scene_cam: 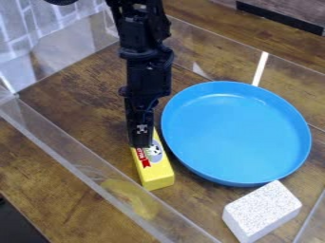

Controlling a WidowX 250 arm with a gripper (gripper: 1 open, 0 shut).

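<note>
My black gripper [143,133] points down from the top centre onto a yellow box [156,172] with a red and white label, lying on the wooden surface left of a blue plate [235,130]. The fingertips are at the box's upper end, around a small pale part on it; whether they grip it cannot be told.
A white speckled block [261,211] sits at the lower right, below the plate. Clear plastic walls border the area at left and right. The wood left of my gripper is clear.
</note>
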